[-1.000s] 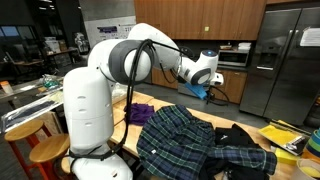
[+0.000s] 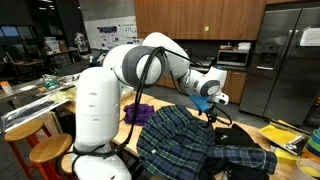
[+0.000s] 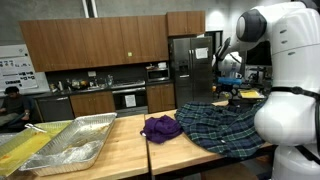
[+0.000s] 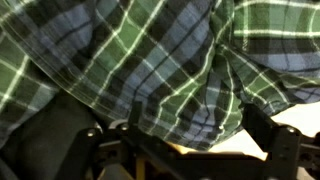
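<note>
A large dark green and blue plaid cloth [image 2: 178, 138] lies rumpled over the table, with more plaid folds [image 2: 245, 157] to its right. In exterior view 2 the cloth [image 3: 205, 125] covers the table's right part. My gripper [image 2: 208, 112] hangs over the cloth's far part, pointing down. In the wrist view the gripper stands open, its dark fingers [image 4: 258, 122] wide apart. Plaid folds [image 4: 180, 60] fill most of that view, close beneath the fingers. Nothing shows held. Whether the fingertips touch the cloth I cannot tell.
A purple cloth [image 3: 162, 128] lies apart on the table. Black cloth [image 2: 235, 135] lies by the plaid. Yellow items [image 2: 280, 135] and a bowl sit at the right edge. Foil trays [image 3: 75, 140] stand at the left in exterior view 2. Bare wood shows around the purple cloth.
The arm has come down and its gripper is lower, nearer the cloth and slightly farther right in exterior view 1. The cloths look unmoved.
</note>
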